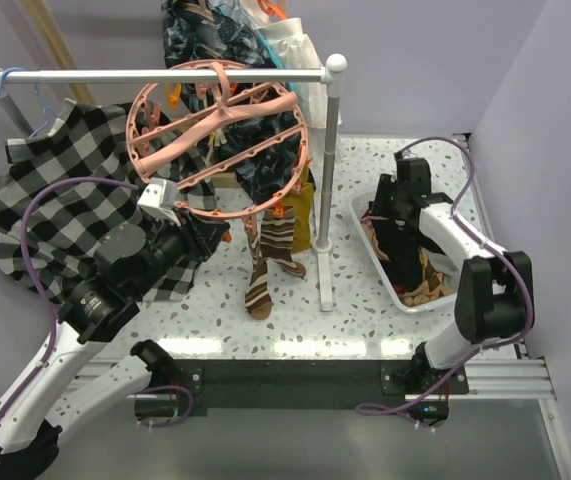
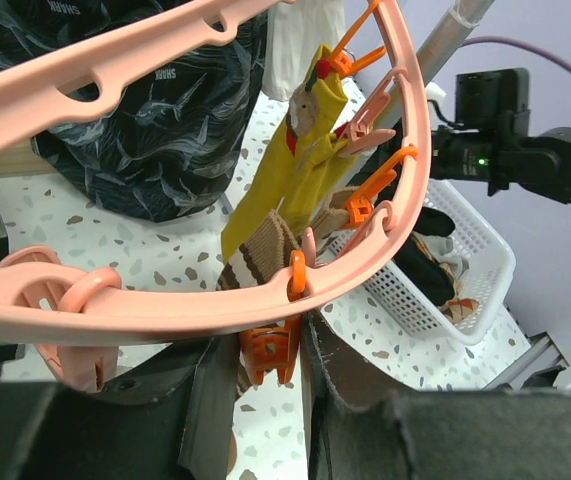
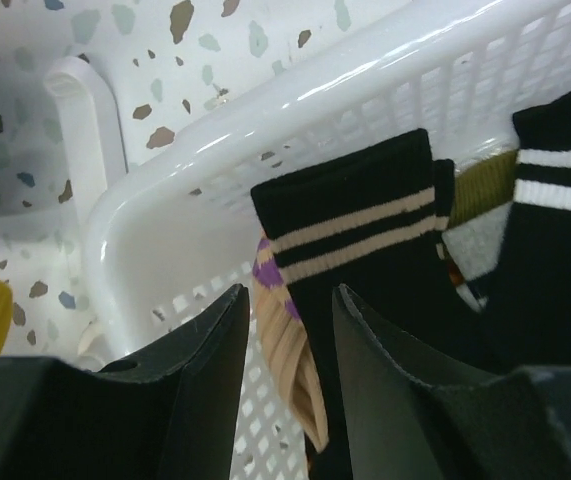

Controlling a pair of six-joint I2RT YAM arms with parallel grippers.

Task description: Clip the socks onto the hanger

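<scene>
The round pink hanger point(image 1: 215, 125) hangs from the white rail. My left gripper is shut on an orange clip point(image 2: 265, 345) at its near rim. Brown striped socks point(image 1: 258, 285) and a yellow sock point(image 2: 263, 200) hang from other clips along the ring. On the right, a white basket point(image 1: 362, 240) holds several loose socks. My right gripper is over it, partly open, with its fingers point(image 3: 227, 335) apart. Below them lies a black sock with two tan stripes point(image 3: 355, 235); no hold on it shows.
Dark bags point(image 2: 165, 100) and a checked cloth point(image 1: 60, 200) hang behind and left of the ring. The rack's upright post point(image 1: 326, 190) stands between hanger and basket. Another black sock with white stripes point(image 3: 560, 180) lies in the basket. Speckled table shows bare in front.
</scene>
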